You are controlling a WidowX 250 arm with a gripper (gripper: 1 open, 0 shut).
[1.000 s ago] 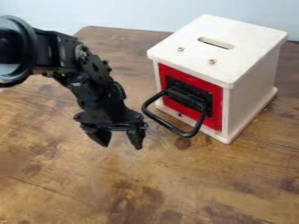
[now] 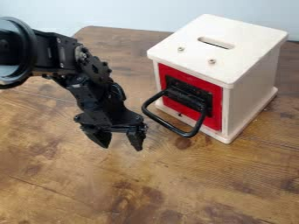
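Observation:
My black gripper (image 2: 119, 137) hangs over the wooden table at the left-centre, fingers pointing down and apart, nothing between them. To its right stands a pale wooden box (image 2: 251, 79) with a slot and two small fixings on top and a red front panel (image 2: 212, 127). On that panel is a black mount with a black loop handle (image 2: 176, 129) sticking out toward the gripper. The gripper is left of the handle, apart from it.
The wooden tabletop (image 2: 140, 192) is clear in front and to the left of the box. A pale wall runs along the back edge. The arm enters from the upper left.

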